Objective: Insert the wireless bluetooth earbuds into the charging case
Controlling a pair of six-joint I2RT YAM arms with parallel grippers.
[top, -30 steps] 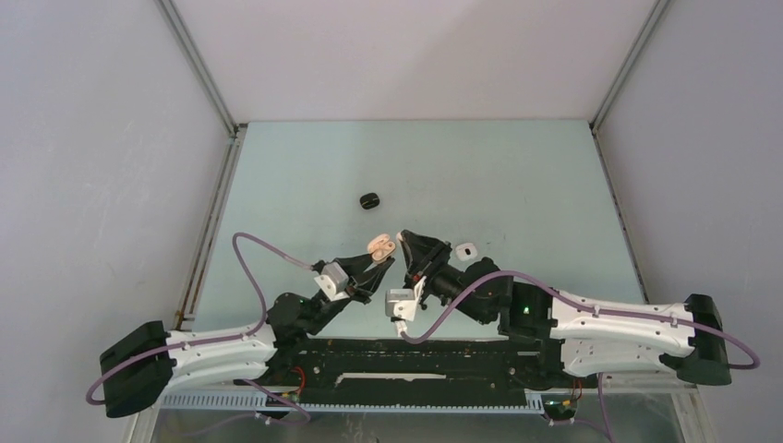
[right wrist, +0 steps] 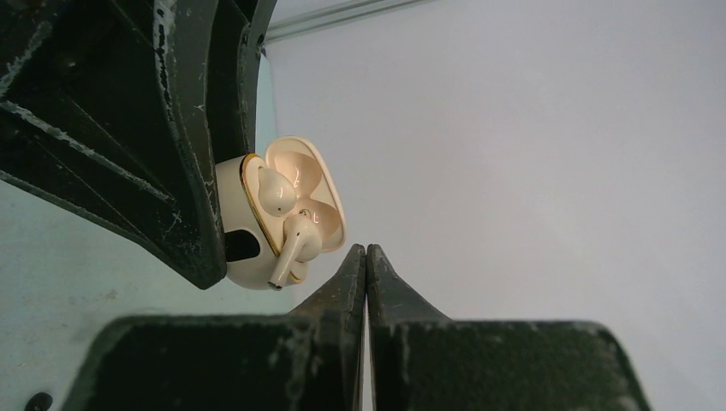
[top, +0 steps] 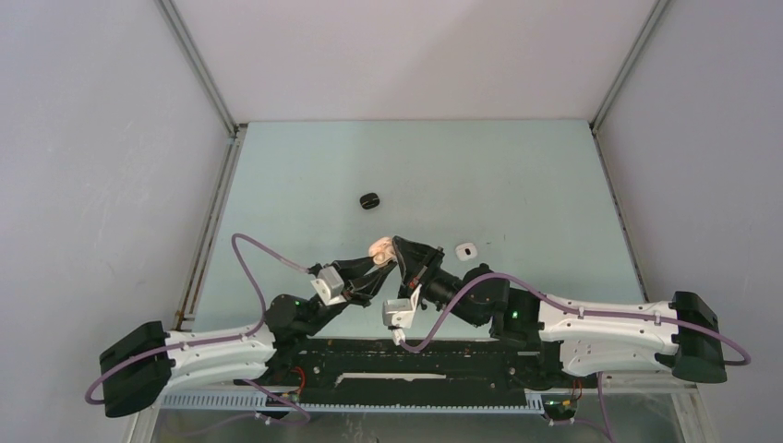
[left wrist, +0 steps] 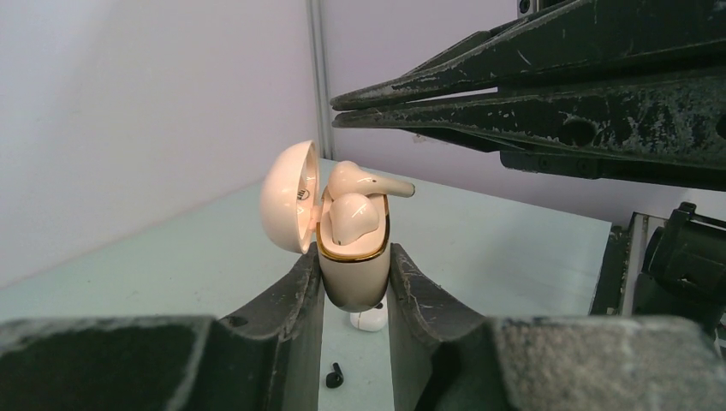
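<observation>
The pale pink charging case (left wrist: 351,278), lid open, is held upright in my left gripper. One earbud (right wrist: 276,193) sits in a well. A second earbud (left wrist: 360,180) lies crooked on the case top, its stem sticking out sideways. My right gripper is shut, nothing between its fingers; in the left wrist view its tips are just above and beside the case, close to the loose earbud.
A black object (top: 369,200) lies on the table behind the grippers, and a white square object (top: 466,250) to the right. A small black earbud also lies on the tabletop (top: 415,157), beneath the grippers.
The right gripper has moved slightly left toward the case since about a second ago. The left gripper and case have barely moved.
</observation>
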